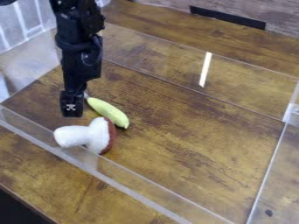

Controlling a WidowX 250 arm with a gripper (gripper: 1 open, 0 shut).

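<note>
The black gripper (72, 107) hangs open at the upper left of the camera view, above the wooden surface and just left of a pale green elongated object (107, 111), like a banana or squash. Below them lies a white, rounded object (77, 135) with a reddish part on its right side. Nothing shows between the fingers.
Clear plastic walls border the wooden surface (198, 131) at the left, front and right. The middle and right of the surface are clear. A narrow white strip (205, 69) stands out toward the back.
</note>
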